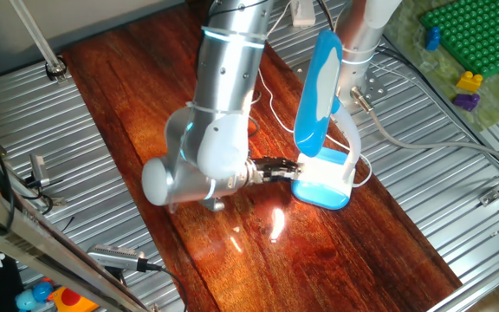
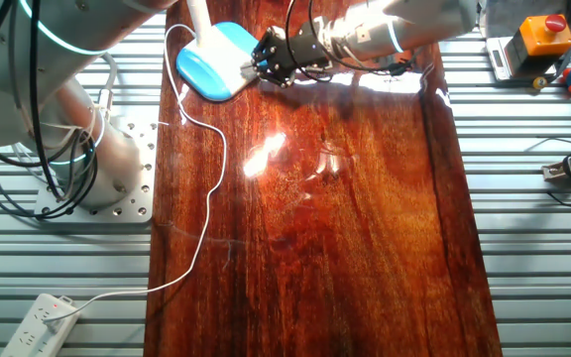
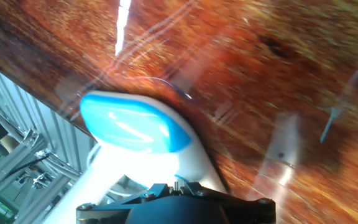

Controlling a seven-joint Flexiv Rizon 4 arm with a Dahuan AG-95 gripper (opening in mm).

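A blue-and-white desk lamp (image 1: 317,91) stands upright on the wooden table and shines onto the wood. Its base (image 1: 320,192) is white with a blue section; in exterior view 2 the base (image 2: 203,77) is at the top left. My gripper (image 1: 297,169) reaches in level at the near side of the base, its tips at or just above the white part. Whether they touch it cannot be made out. In the wrist view the gripper is shut, nothing showing between its fingers, and the glossy blue section (image 3: 135,127) lies beyond it.
A white cable (image 2: 206,213) runs from the lamp across the table to a power strip (image 2: 43,325). My arm's base (image 1: 358,78) stands behind the lamp. Much of the tabletop (image 2: 315,268) is clear, with bright glare spots.
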